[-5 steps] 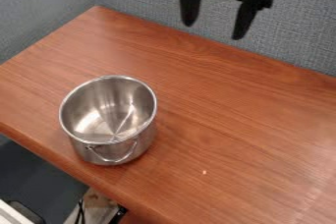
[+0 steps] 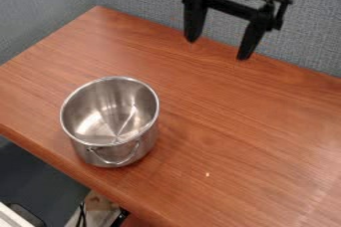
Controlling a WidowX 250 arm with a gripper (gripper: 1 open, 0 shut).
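Observation:
My black gripper point(image 2: 221, 36) hangs over the back of the table at the top of the view, open, with its two fingers spread and nothing between them. A shiny steel pot point(image 2: 110, 121) with a wire handle stands on the left front part of the wooden table, well apart from the gripper and nearer the camera.
Grey fabric-like walls point(image 2: 54, 2) rise behind the table and at its left. The middle and right of the tabletop are clear. The table's left edge runs close by the pot, with a dark gap and some pale items below it.
My gripper has moved down in the view over the last second, still open. The pot has not moved.

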